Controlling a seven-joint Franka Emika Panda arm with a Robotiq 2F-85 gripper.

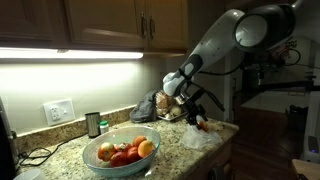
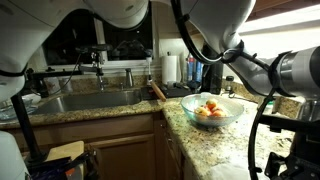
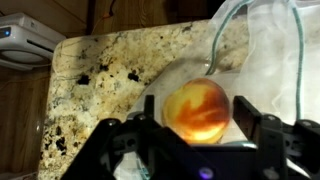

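Note:
Between the fingers of my gripper, in the wrist view, sits a round orange-red fruit (image 3: 197, 108); the fingers are shut on it. Clear plastic bag material (image 3: 282, 62) with a greenish edge strip lies around and behind the fruit. In exterior view 1 my gripper (image 1: 198, 119) is low over the right end of the counter, above the crumpled clear bag (image 1: 196, 138), with a bit of the orange-red fruit (image 1: 203, 126) showing. The second exterior view shows the bag (image 2: 232, 170) only in part, and the fingertips are hard to make out there.
A pale green bowl (image 1: 96, 160) heaped with several fruits stands on the granite counter (image 1: 70, 157), left of the bag. Behind are a dark bagged item (image 1: 147, 106) and a canister (image 1: 93, 124). The counter's front edge drops off close to the bag.

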